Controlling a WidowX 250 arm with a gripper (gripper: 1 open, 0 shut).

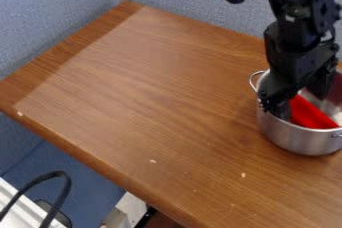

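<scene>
A steel pot (297,138) with loop handles sits at the right side of the wooden table. A red object (309,113) lies inside it. My black gripper (287,90) reaches down into the pot beside the red object, over its left part. Whether its fingers are shut on anything is hard to tell, as they are dark and partly hidden.
The table's left and middle are clear. Grey-blue padded walls (54,27) stand behind and left of the table. A black cable and white items lie off the table at the lower left.
</scene>
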